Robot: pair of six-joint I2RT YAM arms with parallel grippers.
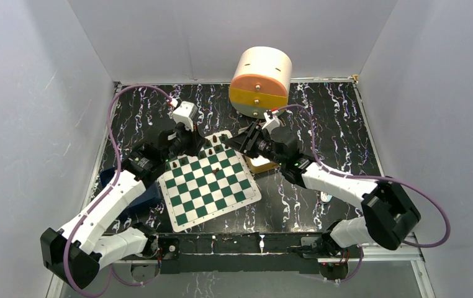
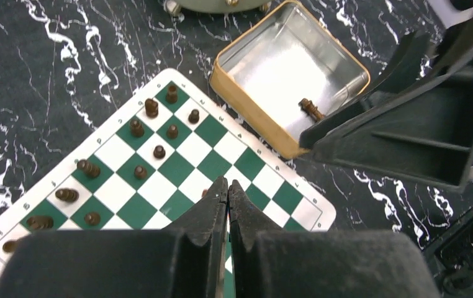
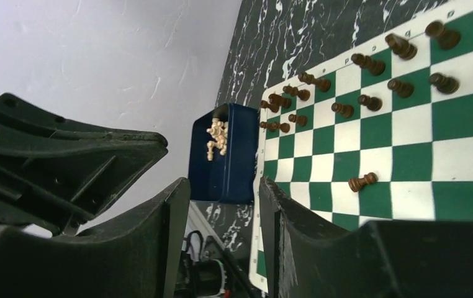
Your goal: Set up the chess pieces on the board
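Note:
A brown pawn-like piece lies on its side mid-board, away from the standing pieces; in the left wrist view it is mostly hidden behind my left fingers. My left gripper is above the board, shut, its tips together with nothing between them. Facing it, my right gripper stands open and empty, a clear gap between its fingers. On the green-and-white board (image 1: 212, 186), brown pieces stand in two rows along the far edge, among them a pawn (image 2: 159, 151) and a taller piece (image 2: 151, 107).
Right of the board sits a wood-rimmed tray (image 2: 256, 121) with one brown piece (image 2: 311, 108) visible inside. A blue bin (image 3: 241, 158) of light pieces (image 3: 218, 138) stands left of the board. Behind is a rounded drawer cabinet (image 1: 262, 71). The board's near half is bare.

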